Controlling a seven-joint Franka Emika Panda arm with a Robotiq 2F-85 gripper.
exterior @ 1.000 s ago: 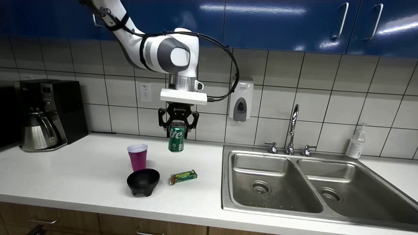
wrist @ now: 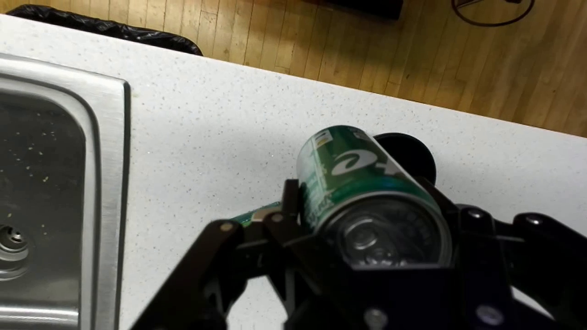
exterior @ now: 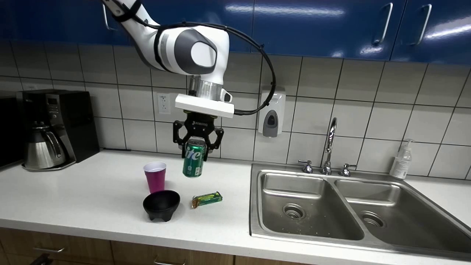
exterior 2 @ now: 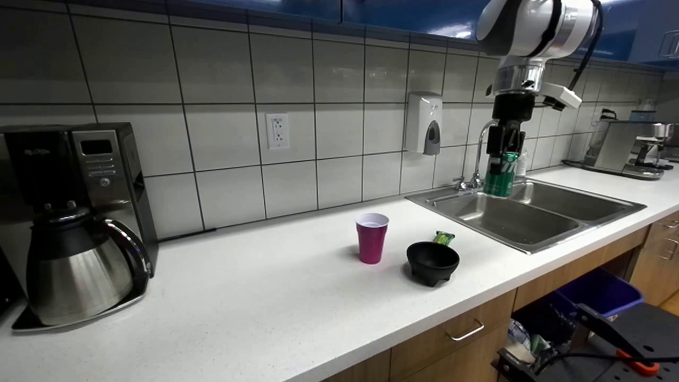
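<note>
A green soda can [exterior: 194,159] hangs above the counter, with my gripper [exterior: 196,142] shut on its upper part. In the wrist view the can [wrist: 352,165] sits between the two fingers, its top toward the camera. Seen from exterior view 2, the can [exterior 2: 501,175] is held clear of the counter, in front of the sink in the line of sight. Below and to the left of it stand a magenta cup [exterior: 155,177] and a black bowl [exterior: 161,205]. A green wrapped bar [exterior: 207,199] lies on the counter beneath the can.
To the right is a double steel sink [exterior: 254,198] with a faucet [exterior: 329,145]. A coffee maker [exterior: 66,126] occupies the left end. Blue cabinets [exterior: 304,26] hang overhead. Between coffee maker and cup the counter [exterior: 97,190] is bare.
My gripper and the can have shifted slightly left and a little lower in exterior view 1, and the can now tilts slightly. The cup, bowl and bar have stayed put.
</note>
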